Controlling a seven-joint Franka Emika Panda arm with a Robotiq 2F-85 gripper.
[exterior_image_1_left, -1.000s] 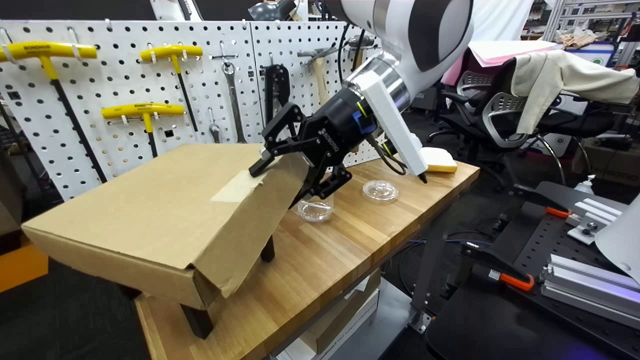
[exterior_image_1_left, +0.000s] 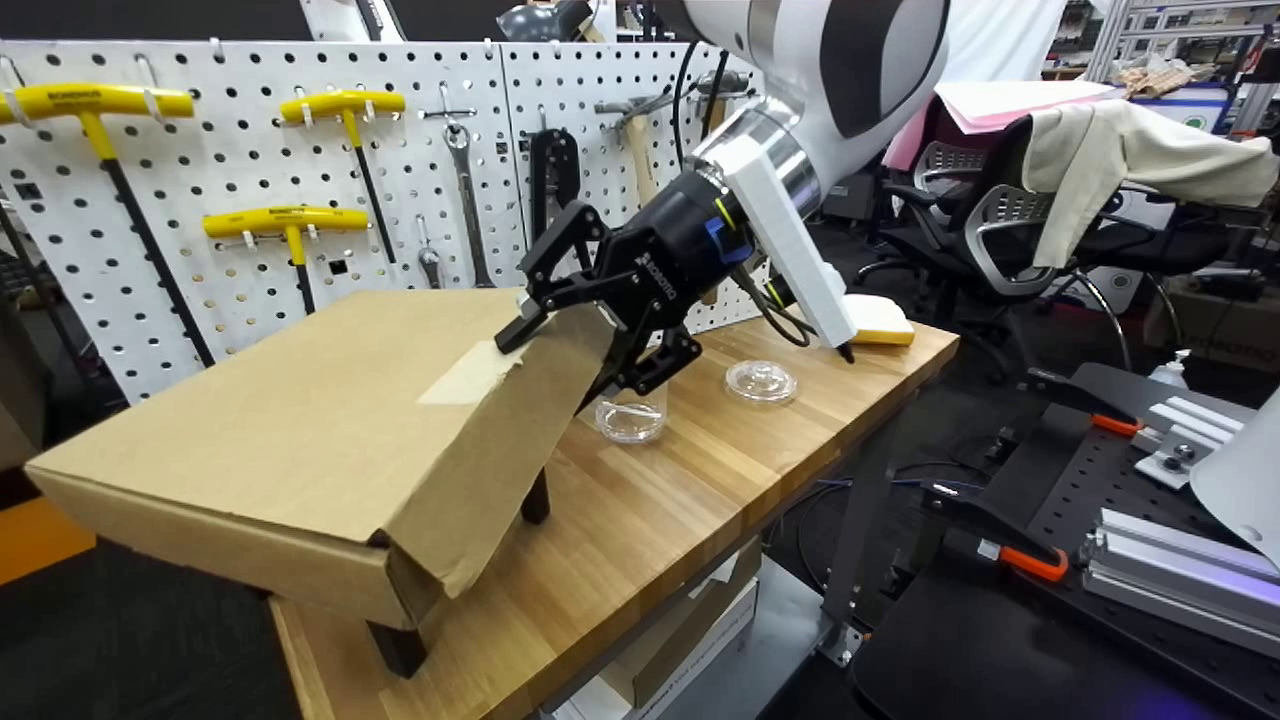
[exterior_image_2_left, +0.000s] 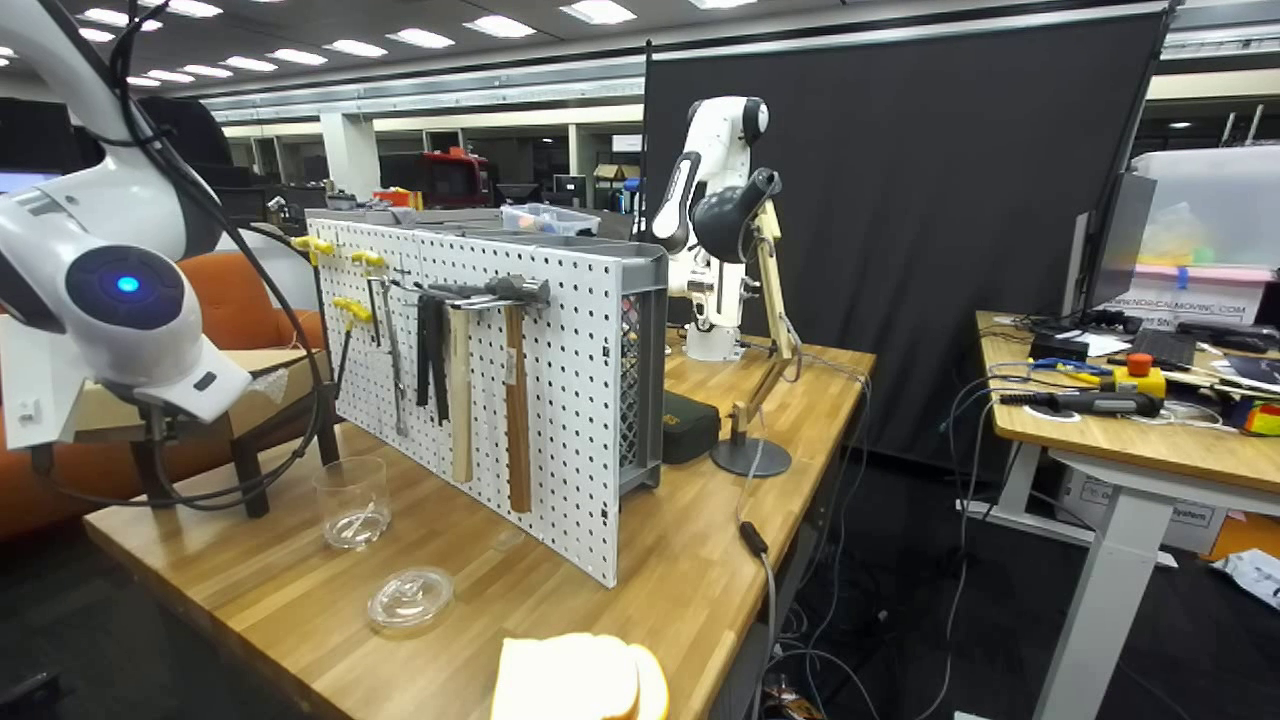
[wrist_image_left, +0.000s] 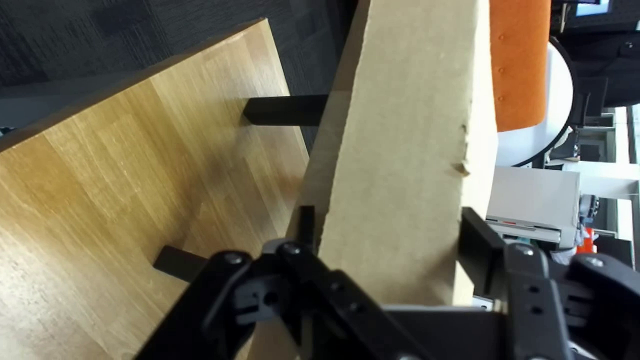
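Note:
A brown cardboard box (exterior_image_1_left: 300, 396) rests tilted on black legs above the wooden table, its side flap (exterior_image_1_left: 504, 468) hanging towards the table front. At the box's right end is my gripper (exterior_image_1_left: 554, 366), with one finger (exterior_image_1_left: 518, 332) over the top and the other hidden behind the flap. In the wrist view, the cardboard side (wrist_image_left: 402, 150) runs between the widely spaced fingers of my gripper. The right finger lies against the top edge; whether the left one presses on the cardboard cannot be made out. Exterior view 2 hides the gripper.
Near the gripper stands a clear glass jar (exterior_image_1_left: 631, 418), with a glass lid (exterior_image_1_left: 761, 382) to its right. A white and yellow sponge-like block (exterior_image_1_left: 882, 320) sits at the far end. The pegboard (exterior_image_1_left: 408, 156) with tools closes off the back; the table front (exterior_image_1_left: 672, 528) is bare.
The box has shifted slightly to the left, its near left corner a little lower. My gripper has moved slightly to the left along with it.

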